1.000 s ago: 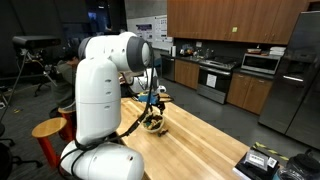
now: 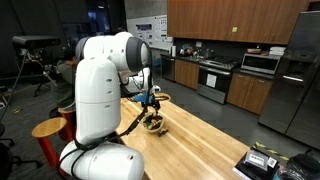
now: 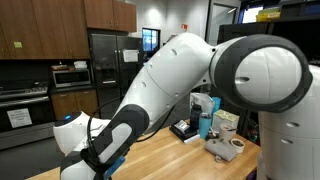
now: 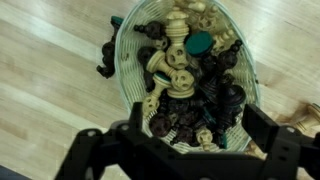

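A round woven basket [image 4: 128,68] full of dark and light wooden chess pieces fills the middle of the wrist view. Among them a pale piece [image 4: 178,38] and one with a green felt base [image 4: 199,43] lie near the far side. My gripper is open above the basket's near part, its black fingers wide apart and nothing held. Outside the basket, a dark chess piece [image 4: 108,48] lies on the table at left and a pale piece [image 4: 304,120] at right. The basket [image 2: 153,123] shows below the gripper in exterior view 1; exterior view 2 hides it behind the arm.
The wooden table [image 2: 205,145] is otherwise bare to the right of the basket. At its far right end sit a dark boxy item [image 2: 257,163], a cup [image 3: 205,127] and a grey object [image 3: 224,149]. Stools [image 2: 48,128] stand off the left side.
Over the last second my gripper has shifted slightly sideways over the basket. The basket and the table's other items look unmoved.
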